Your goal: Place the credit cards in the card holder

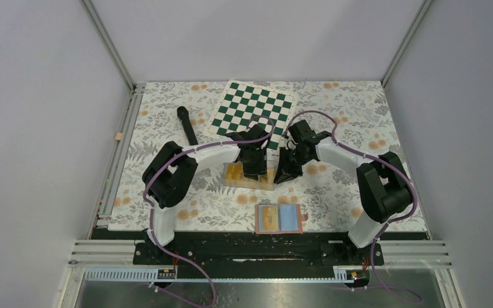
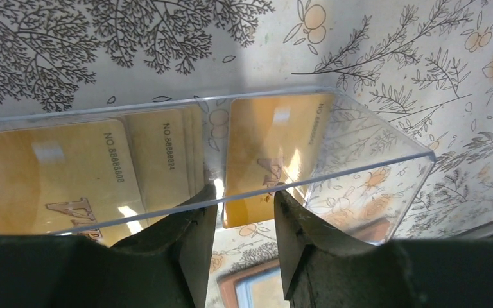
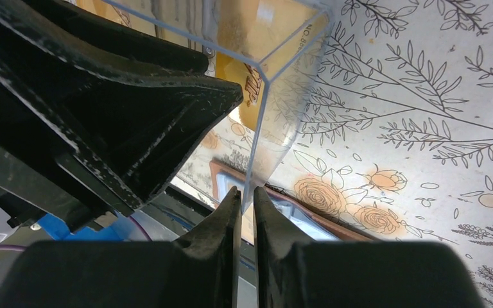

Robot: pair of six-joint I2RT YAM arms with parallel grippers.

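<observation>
Gold cards lie in a clear box (image 1: 250, 187) mid-table. The left wrist view shows stacked cards (image 2: 58, 176) at one side and a separate card (image 2: 276, 138) at the other. My left gripper is part open at the box's near wall, that separate card showing beyond the gap; it holds nothing visible. At the box's right corner, my right gripper is narrowly open, with the clear wall (image 3: 255, 144) running into the gap; whether both fingers touch it is unclear. The open card holder (image 1: 279, 232) lies in front, a gold card (image 1: 269, 218) in its left side.
A green-and-white checkered board (image 1: 250, 106) lies behind the box. To its left is a black microphone-like object (image 1: 187, 125). The table is free on the right and left of the arms. Both grippers stand close together over the box.
</observation>
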